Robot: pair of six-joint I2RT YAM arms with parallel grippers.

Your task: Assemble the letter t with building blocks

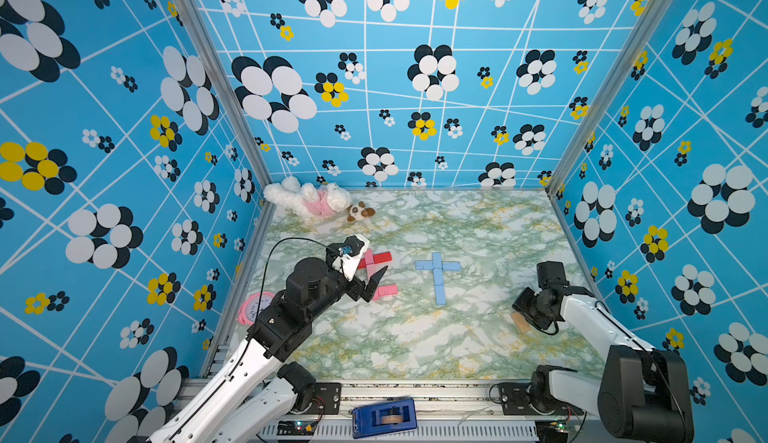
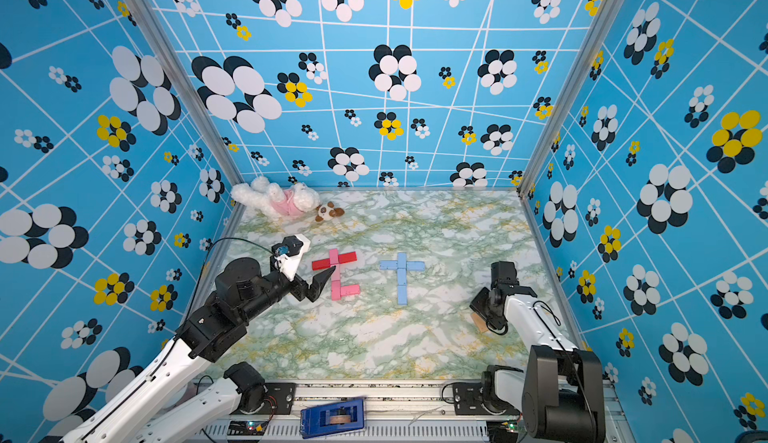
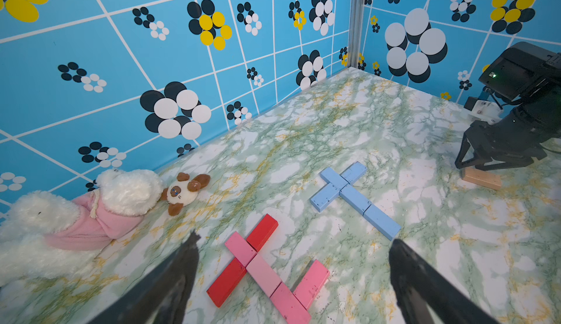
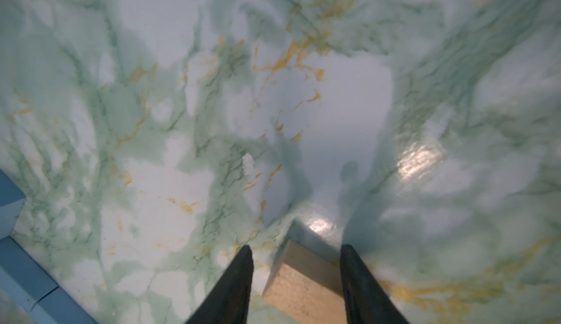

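Observation:
Pink and red blocks (image 3: 263, 275) lie flat at centre-left as a cross with a foot turned to one side, shaped like a t. Blue blocks (image 3: 381, 221) form a plain cross to their right. My left gripper is open and raised over the table near the pink blocks, nothing between its blurred fingers. Low on the right, my right gripper is part open, its fingertips just above or around a wooden block (image 4: 304, 283); whether they touch it I cannot tell.
A white plush toy (image 1: 308, 199) and a small brown-and-white toy (image 1: 360, 211) lie at the back left. A pink round object (image 1: 252, 307) sits at the left edge. The centre-back and front middle of the table (image 2: 400, 339) are clear.

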